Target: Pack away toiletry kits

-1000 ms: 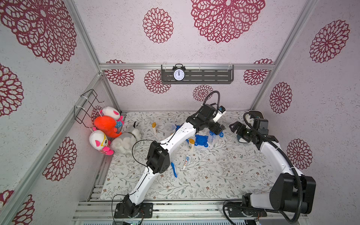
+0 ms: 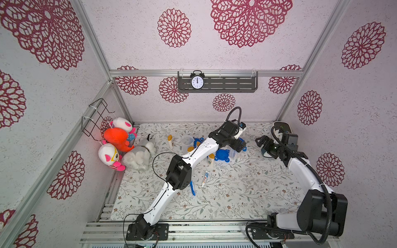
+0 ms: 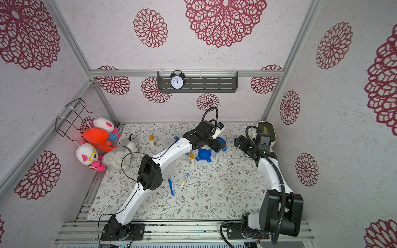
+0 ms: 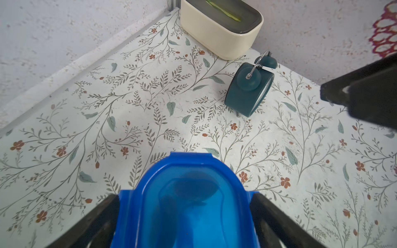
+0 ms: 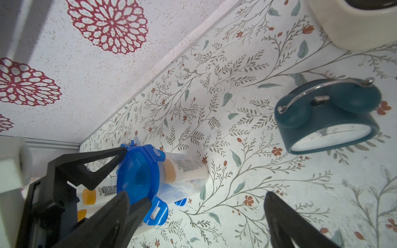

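Observation:
My left gripper (image 2: 239, 145) is low over the back middle of the table. In the left wrist view its open fingers (image 4: 270, 221) stand on either side of a blue lid (image 4: 192, 198). From the right wrist view, that lid tops a clear container (image 5: 184, 173) with an orange-capped bottle showing at its side. A blue bear-shaped lid (image 2: 222, 155) lies close by. Toothpaste (image 2: 205, 177) and a blue toothbrush (image 2: 192, 188) rest nearer the front. To the right, my right gripper is open and empty above the table.
Below the right gripper stands a teal alarm clock (image 5: 326, 115), with a cream planter (image 4: 223, 24) behind it. Orange-capped bottles (image 2: 170, 141) and a clear cup (image 2: 187, 142) stand left of the left gripper. Plush toys (image 2: 120, 142) fill the left side; the front right is clear.
My left gripper has come down slightly toward the blue lid, and its arm has shifted a little to the right. The right gripper has moved only slightly.

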